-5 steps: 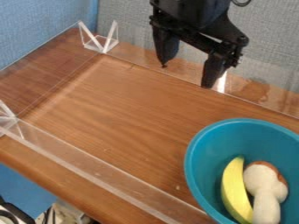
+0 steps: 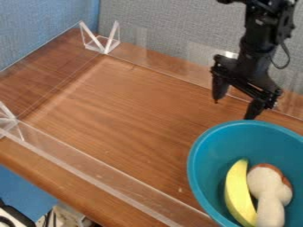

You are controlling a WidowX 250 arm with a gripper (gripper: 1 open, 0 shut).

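Observation:
My black gripper (image 2: 236, 96) hangs open over the back right of the wooden table, behind a teal bowl (image 2: 206, 162), with nothing visible between its fingers. In the bowl at the lower right lie a yellow banana (image 2: 239, 194) and a white plush item with a brown cap (image 2: 270, 199), side by side.
The wooden table (image 2: 119, 124) is clear left of the bowl. Clear plastic walls (image 2: 106, 177) run along its edges, with clear plastic brackets (image 2: 97, 37) at the back left and left side. Padded grey and blue walls stand behind.
My gripper and arm have moved rightward and back toward the rear of the table, appearing smaller and lower in view. The bowl and its contents are unchanged.

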